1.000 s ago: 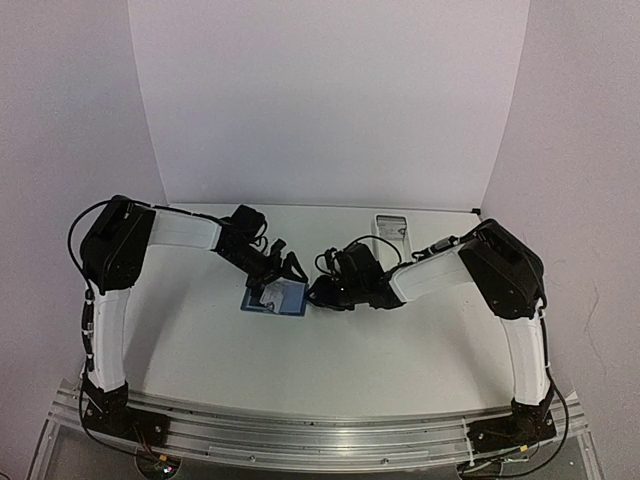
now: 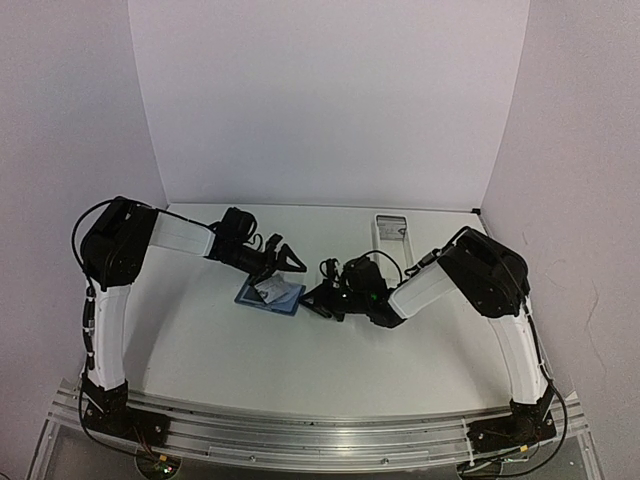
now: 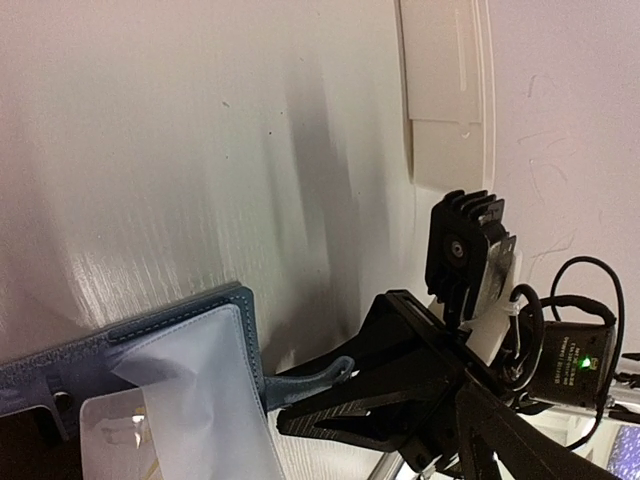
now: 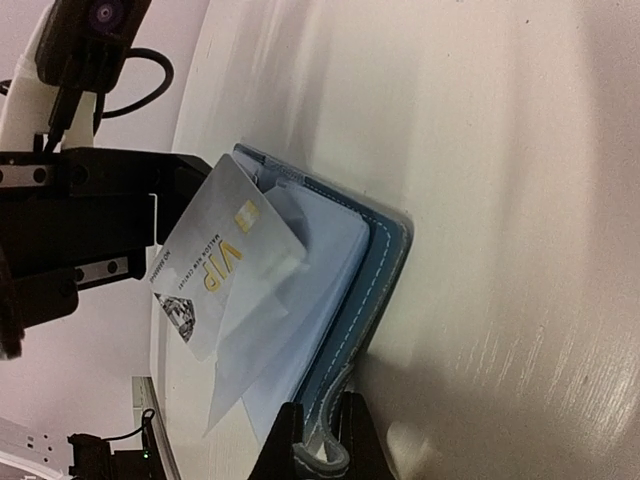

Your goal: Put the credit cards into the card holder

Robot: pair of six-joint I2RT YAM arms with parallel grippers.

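The blue card holder [image 2: 250, 298] lies at the table's middle with translucent sleeves over it. A silver VIP card [image 4: 215, 260] lies askew on the sleeves in the right wrist view; in the left wrist view a clear card edge [image 3: 112, 440] shows under a sleeve. My right gripper is shut on the holder's edge strap at its right side. My left gripper [image 2: 292, 258] stands open just above the holder; in the right wrist view it is beside the card, with nothing seen held.
A white tray [image 2: 392, 228] with cards in it stands at the back right, behind my right arm. The front and left of the table [image 2: 300, 370] are clear.
My left gripper has shifted slightly left and up in the top view. The holder has turned and moved a little left, with my right gripper at its edge.
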